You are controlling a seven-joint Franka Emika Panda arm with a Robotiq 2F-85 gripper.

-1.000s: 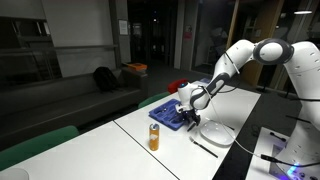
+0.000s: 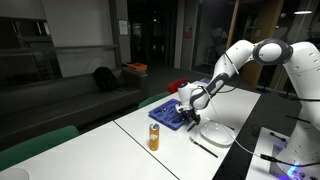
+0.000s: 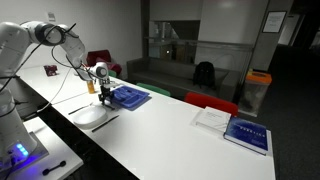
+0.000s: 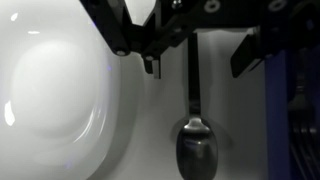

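A metal spoon [image 4: 197,150] with a dark handle lies on the white table in the wrist view. My gripper is above it, fingers apart, with the handle running through the gap between them. No grip on the handle shows. To the left is the white plate [image 4: 50,90]; to the right is the edge of the blue tray [image 4: 278,120], with cutlery [image 4: 302,130] inside. In the first exterior view, the gripper is low between the tray [image 2: 165,116] and the plate [image 2: 216,133], its fingertips too small to make out.
A dark-handled utensil [image 2: 204,146] rests beside the plate, towards the can with an orange body [image 2: 154,138]. Books [image 3: 248,135] lie at the far end of the table in the second exterior view. Much of the white table is bare.
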